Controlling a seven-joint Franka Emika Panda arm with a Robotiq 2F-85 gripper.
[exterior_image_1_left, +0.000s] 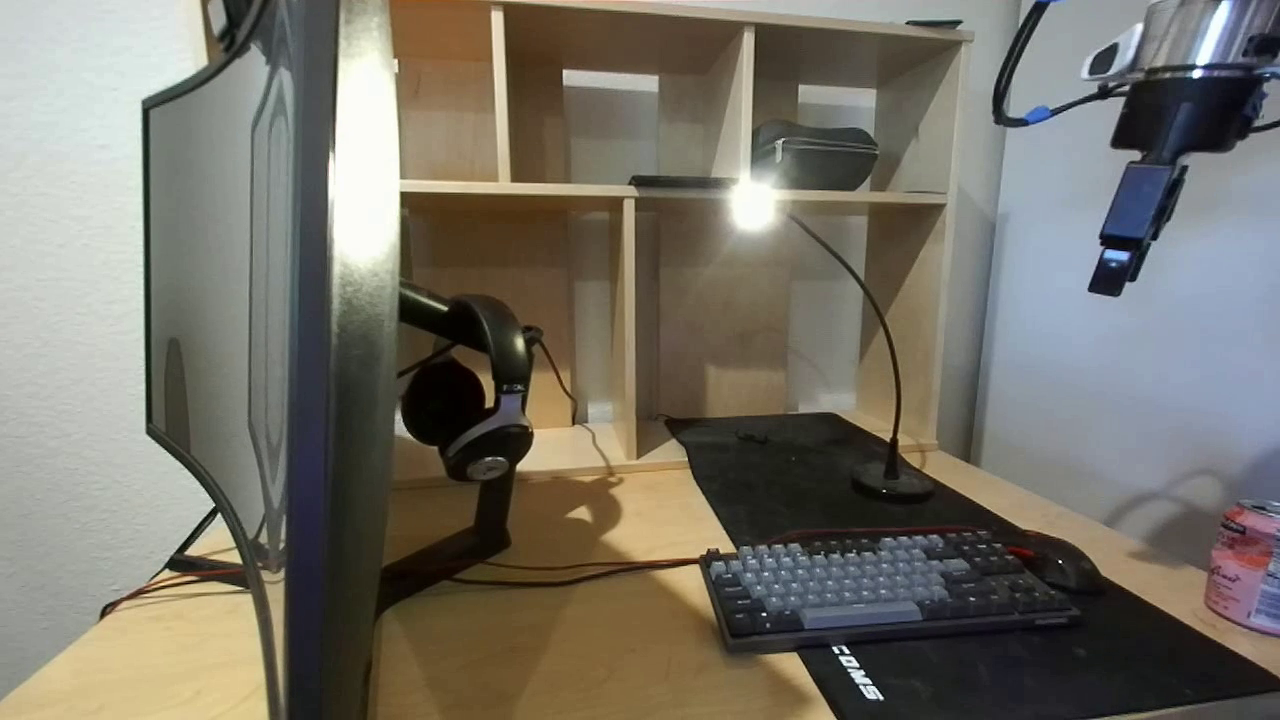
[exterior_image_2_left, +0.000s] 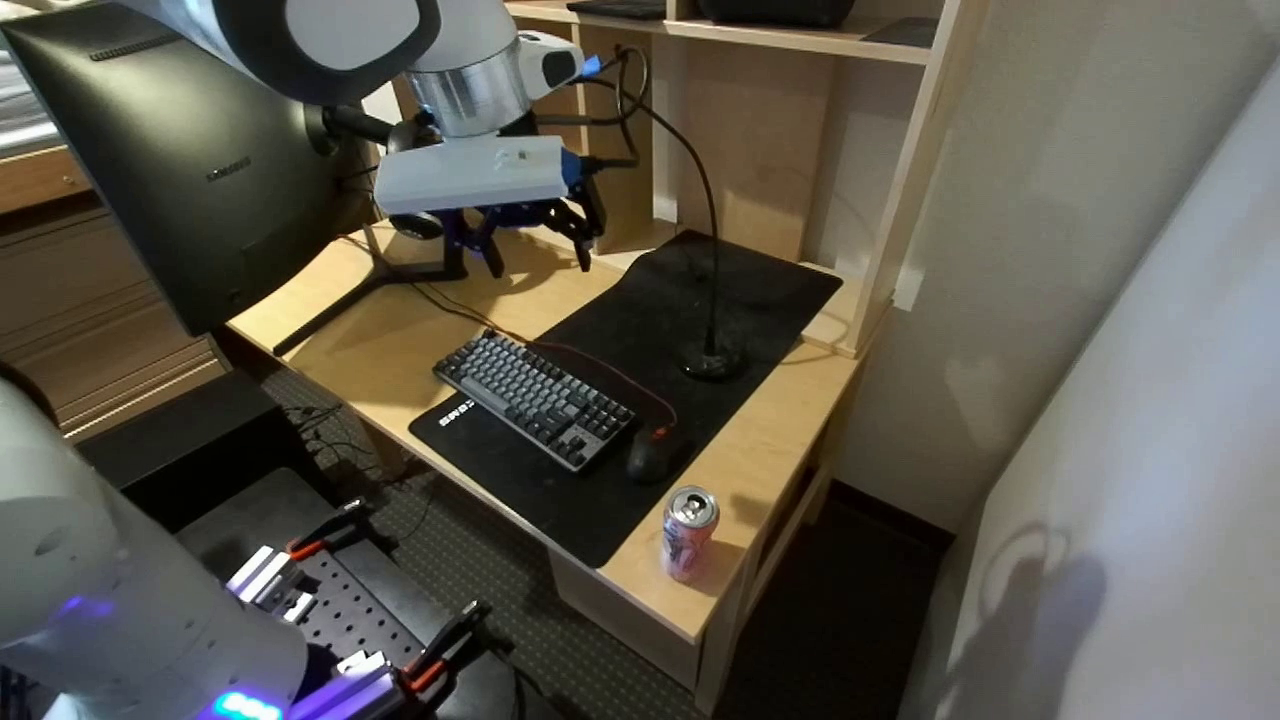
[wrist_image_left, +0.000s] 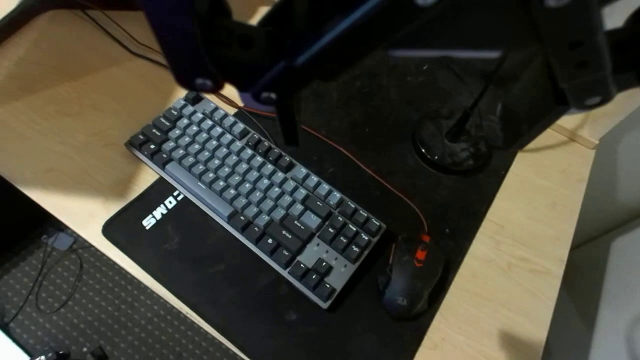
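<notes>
High above the desk, my gripper (exterior_image_2_left: 539, 254) hangs with its fingers well apart and nothing between them. Exterior view 1 has it side-on at the upper right, clear of every object. In the wrist view its dark linkage covers much of the top. Below lies a grey and black keyboard (wrist_image_left: 255, 195), set at an angle on the black desk mat (wrist_image_left: 234, 288). A black mouse (wrist_image_left: 412, 282) with a red-tipped cable rests beside it. The pink can (exterior_image_2_left: 689, 540) stands upright near the desk's front right corner, outside the wrist view.
A lit gooseneck lamp (exterior_image_1_left: 891, 360) rises from the mat's far part. The monitor (exterior_image_2_left: 192, 156) and the headphones (exterior_image_1_left: 486, 396) on its stand occupy the left side. Wooden shelves (exterior_image_1_left: 690, 190) close off the back; a dark case (exterior_image_1_left: 816, 158) sits on one.
</notes>
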